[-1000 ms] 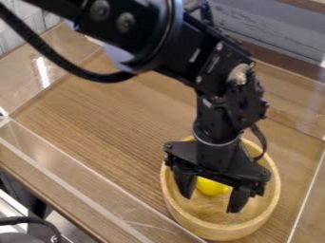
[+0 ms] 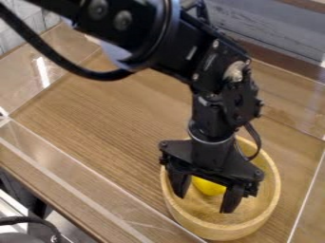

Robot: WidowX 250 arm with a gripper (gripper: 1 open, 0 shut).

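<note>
My black gripper (image 2: 206, 190) reaches down into a round tan bowl (image 2: 222, 224) at the lower right of the camera view. A yellow object (image 2: 208, 187) lies in the bowl, partly hidden behind the fingers, which stand apart on either side of it. Whether they touch it I cannot tell.
The wooden table (image 2: 102, 123) is clear to the left of and behind the bowl. A clear edge strip runs along the table's near left side, and a white wall stands at the back.
The gripper and arm have shifted slightly left over the last second, and the fingers look about as far apart as before.
</note>
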